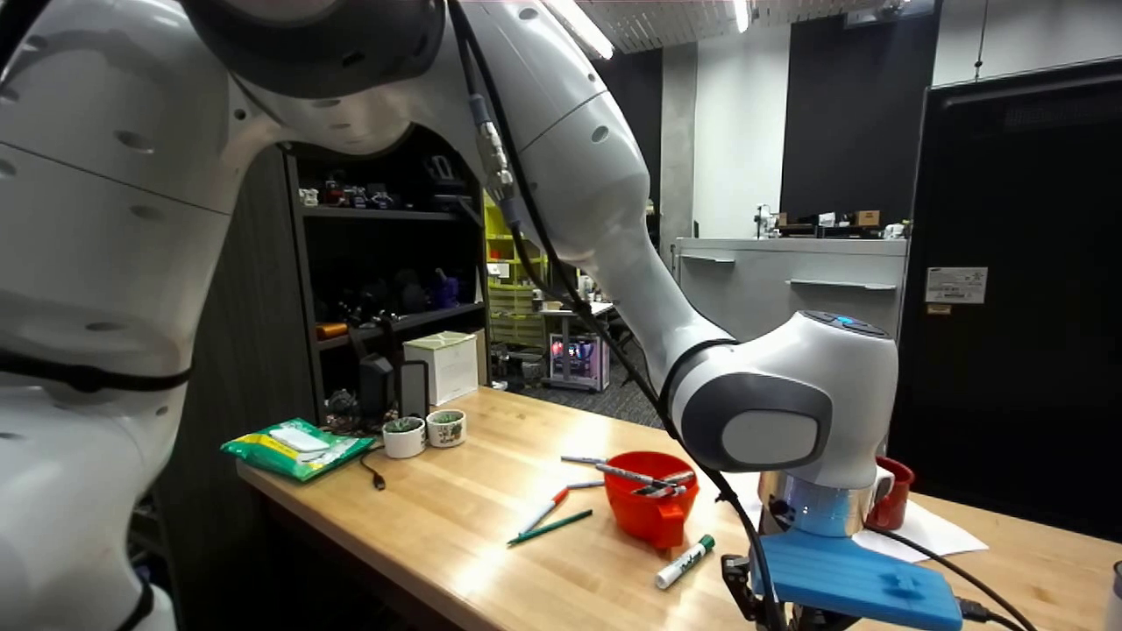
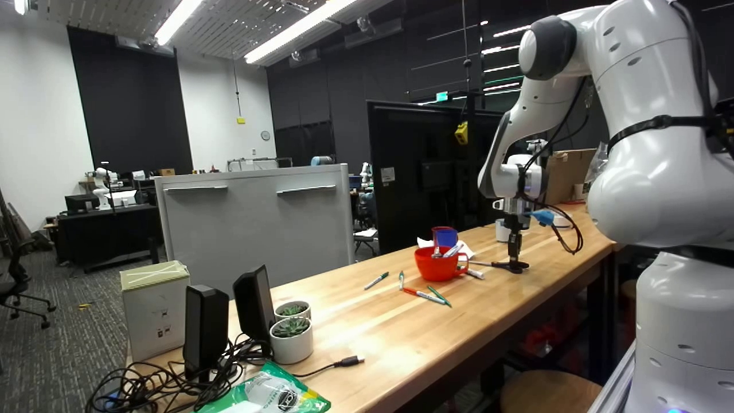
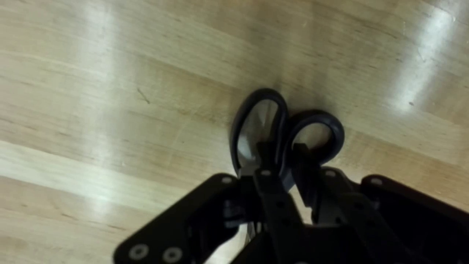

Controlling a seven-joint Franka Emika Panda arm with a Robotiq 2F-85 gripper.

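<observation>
A pair of scissors with black loop handles (image 3: pixel 235 134) is at the fingertips in the wrist view, and my gripper is shut on its handles, where the two loops meet. In exterior view 2 the gripper (image 2: pixel 514 260) points straight down at the right part of the table, low over the surface. The scissors' blades (image 2: pixel 483 264) extend left from it toward the red cup. I cannot tell whether the scissors still touch the table. In exterior view 1 the fingers are hidden below the frame edge.
A red cup (image 1: pixel 643 515) holding several pens stands beside the gripper, with a green-capped marker (image 1: pixel 685 563) close by. Loose pens (image 1: pixel 550 528) lie left of it. A red mug (image 1: pixel 891 494) sits behind the arm on white paper (image 1: pixel 936 533). The table's front-left has a green packet, two small potted plants and a cable on it.
</observation>
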